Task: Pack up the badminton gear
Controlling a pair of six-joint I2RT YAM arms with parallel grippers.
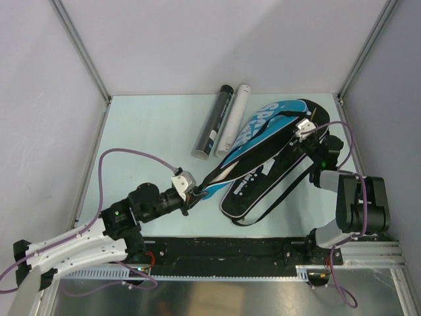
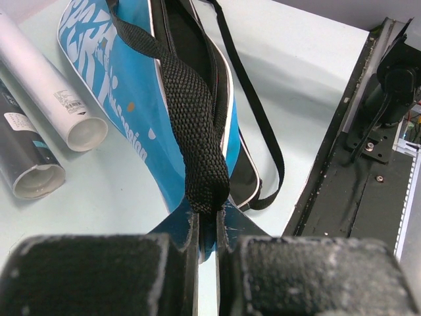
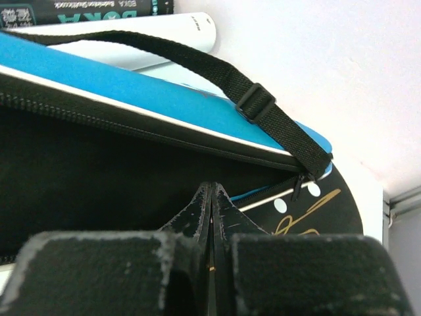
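Observation:
A blue-and-black badminton bag lies open on the table over a black racket bag. At the near end of the blue bag, my left gripper is shut on its black strap. My right gripper is shut beside the bag's open zipper at the far right end, with nothing clear between its fingers. In the right wrist view the strap with its buckle runs above it.
A dark shuttlecock tube and a white tube lie side by side behind the bags. The left part of the white table is clear.

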